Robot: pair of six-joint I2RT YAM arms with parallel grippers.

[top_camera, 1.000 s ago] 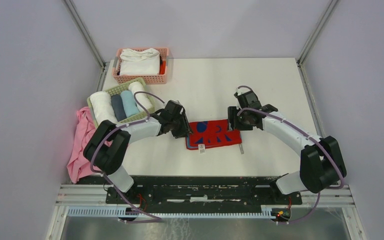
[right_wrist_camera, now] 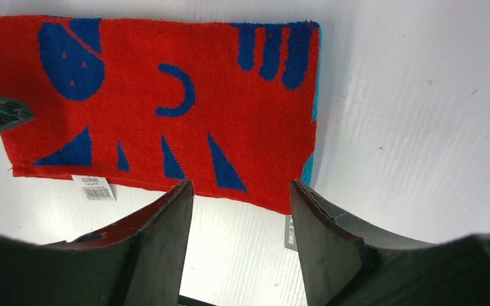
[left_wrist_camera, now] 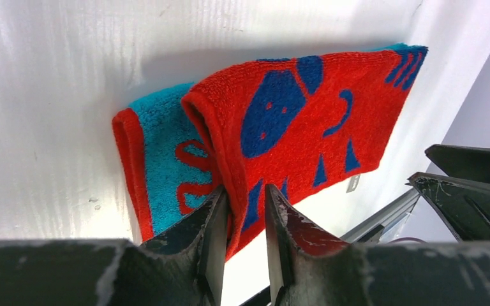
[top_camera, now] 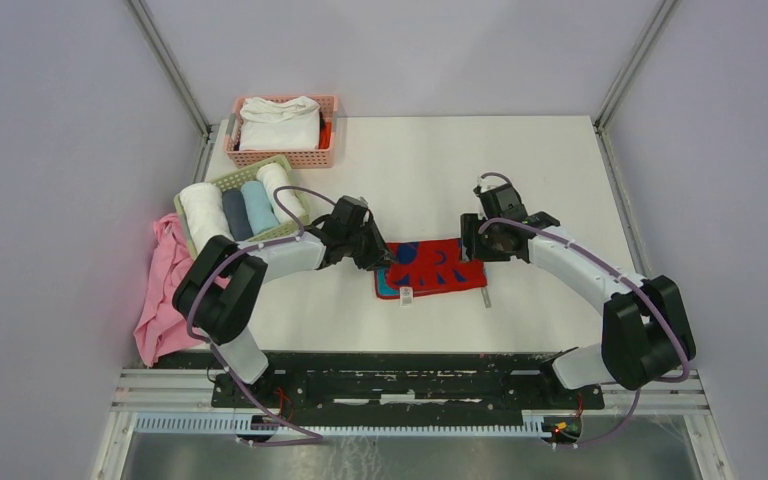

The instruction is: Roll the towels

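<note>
A red towel with dark blue shapes [top_camera: 425, 268], folded flat, lies mid-table. At its left end the red top layer is raised and pulled back in a ridge, baring the turquoise layer [left_wrist_camera: 169, 150] below. My left gripper is over that end, its fingers partly apart, with the ridge of red cloth showing in the gap between the fingertips; whether they touch it is unclear. Above the right part of the towel, my right gripper stands open, with no cloth gripped. A white label [right_wrist_camera: 94, 188] sticks out from the towel's near edge.
A green basket [top_camera: 285, 163] of rolled towels stands at the left, with a pink cloth [top_camera: 165, 295] beside it. Behind is a pink basket [top_camera: 325, 158] holding white and red cloth. Bare table [top_camera: 530, 140] lies behind and right of the towel.
The left gripper has moved slightly right and up. The towel's left top edge has shifted right, showing more turquoise. My right gripper has drifted only slightly right.
</note>
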